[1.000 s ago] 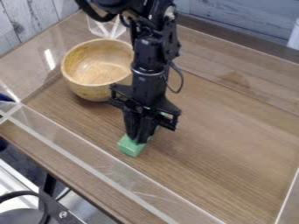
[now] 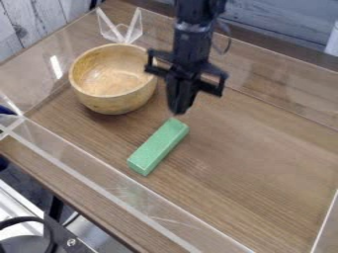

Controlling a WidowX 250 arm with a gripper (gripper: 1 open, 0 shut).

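A light green rectangular block (image 2: 158, 147) lies on the wooden tabletop in the middle of the view. Above it, further back, the black robot arm hangs with its blurred gripper (image 2: 177, 96), apart from the block; the fingers are shut.
A tan round bowl (image 2: 117, 97) sits left of the gripper. A white, pointed object (image 2: 119, 30) stands behind the bowl. The floor to the right and in front is clear.
The gripper has moved up and back, away from the green block, which is now uncovered and lies in full view.
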